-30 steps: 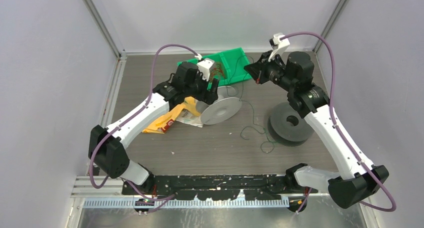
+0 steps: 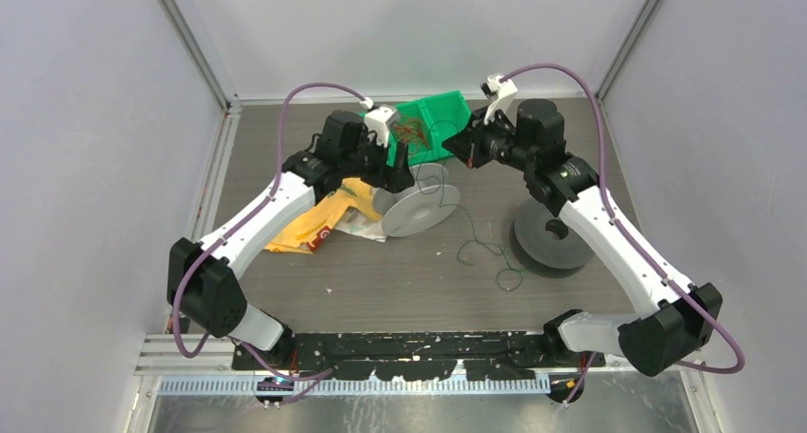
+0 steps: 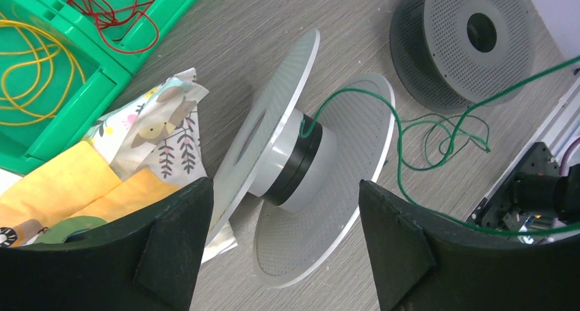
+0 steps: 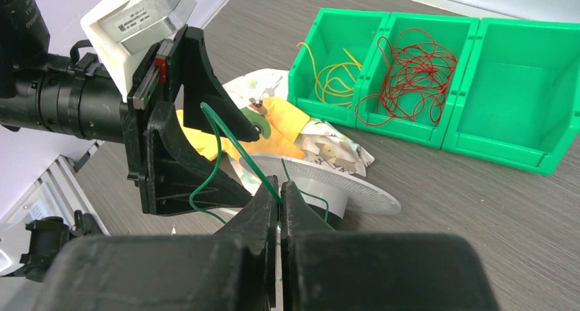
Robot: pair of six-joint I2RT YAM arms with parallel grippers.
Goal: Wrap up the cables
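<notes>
A white spool (image 2: 421, 214) with a black-banded hub stands in mid-table on its flanges. From its hub, the green cable (image 3: 368, 91) rises toward my right gripper, which is shut on it at the fingertips. That gripper hangs up and to the right of the spool in the top view. My left gripper is open over the spool, with no cable held between its fingers. The cable's loose length (image 2: 494, 246) trails down the table in loops. In the right wrist view the spool is partly hidden behind my right fingers.
Behind the spool, a green three-part bin (image 4: 509, 159) holds a yellow cable (image 4: 333, 85) and a red cable (image 4: 417, 78); its right compartment is empty. A grey spool (image 2: 550, 235) sits at right, cloths (image 2: 328, 214) at left. The front table is mostly clear.
My right gripper has moved left toward the spool, bringing the held cable with it. The left gripper has shifted slightly left.
</notes>
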